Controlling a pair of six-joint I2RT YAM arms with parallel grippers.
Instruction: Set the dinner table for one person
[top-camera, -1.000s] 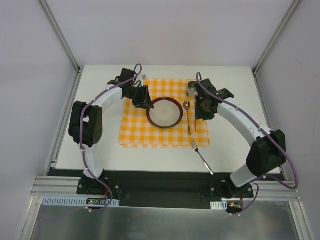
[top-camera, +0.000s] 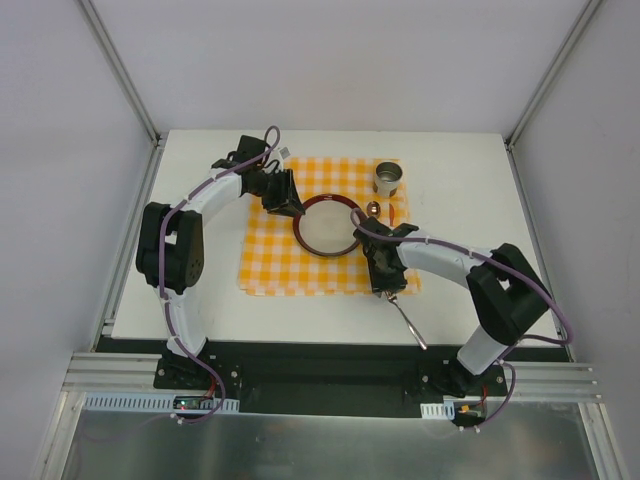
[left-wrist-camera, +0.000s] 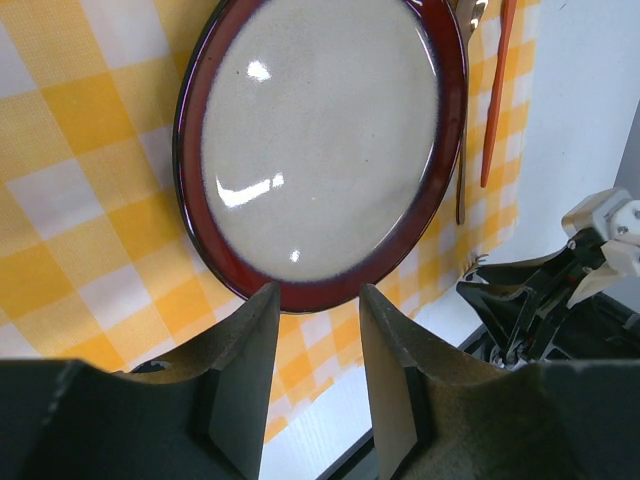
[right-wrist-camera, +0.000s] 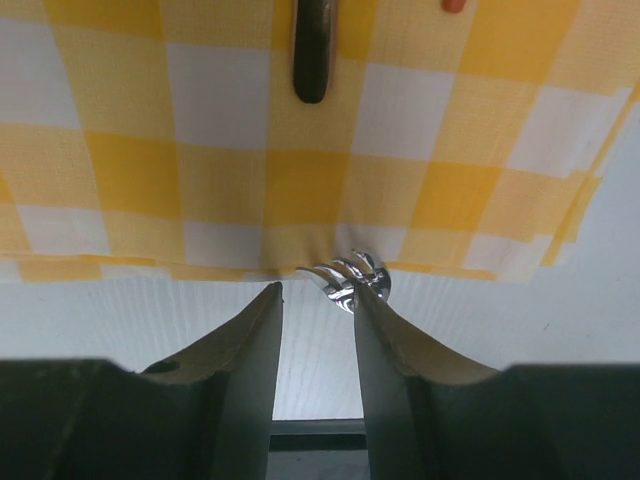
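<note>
A white plate with dark red rim (top-camera: 327, 225) lies on the checked cloth (top-camera: 270, 262). To its right are a spoon (top-camera: 373, 209) and red-handled utensil (left-wrist-camera: 497, 90), with a steel cup (top-camera: 388, 178) behind. A fork (top-camera: 406, 320) lies diagonally at the front, its tines (right-wrist-camera: 352, 280) at the cloth's edge. My right gripper (top-camera: 388, 282) is low over the tines, fingers parted, nothing seen held. My left gripper (top-camera: 287, 205) hangs open at the plate's upper left.
The white table (top-camera: 180, 320) is bare around the cloth, apart from the fork's handle. Walls stand at the back and both sides.
My right gripper has moved from beside the cup toward the front, down to the fork's tines. My left arm looks nearly unchanged.
</note>
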